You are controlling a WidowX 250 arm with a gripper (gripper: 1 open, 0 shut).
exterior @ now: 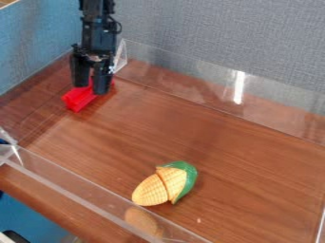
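My gripper [90,76] is lowered at the back left of the wooden surface, its dark fingers around the middle of a red bar [78,99]. The bar lies on the surface, partly hidden by the gripper. I cannot tell whether the fingers touch it. A toy corn cob [159,187], yellow with a green husk, lies in the front middle.
Clear low walls [238,87] edge the wooden surface [241,171], with grey and blue padded panels behind. The middle and right of the surface are free.
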